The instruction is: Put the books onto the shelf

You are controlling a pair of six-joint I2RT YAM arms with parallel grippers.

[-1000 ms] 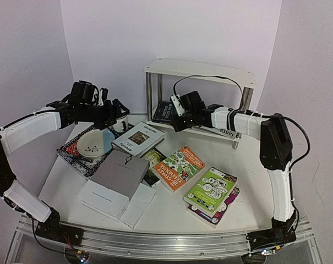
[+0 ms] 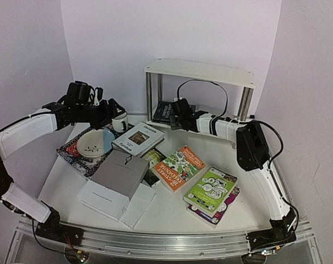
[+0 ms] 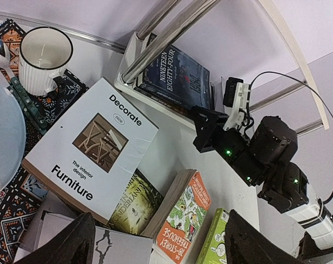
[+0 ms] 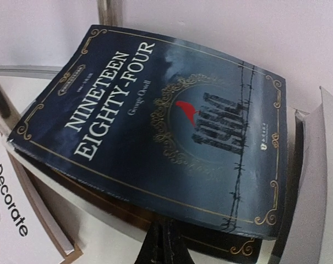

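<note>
Nineteen Eighty-Four (image 4: 149,126) lies skewed atop another dark book on the lower shelf, with a grey item along its right side. My right gripper is at the books' front edge; whether it grips is unclear. My left gripper hangs open above the table at left. Below lie Decorate Furniture (image 2: 137,138), the orange Treehouse book (image 2: 178,168), a green book (image 2: 210,190) on a purple one, and grey and white volumes (image 2: 119,173).
A patterned mat at left holds plates (image 2: 90,144), a mug (image 2: 120,122) and cutlery. The shelf's posts and upper board (image 2: 199,70) surround the right gripper. Bare table lies right of the green book.
My right arm has shifted left and its elbow has swung toward the centre, with the wrist turned slightly. The left arm has shifted slightly left.
</note>
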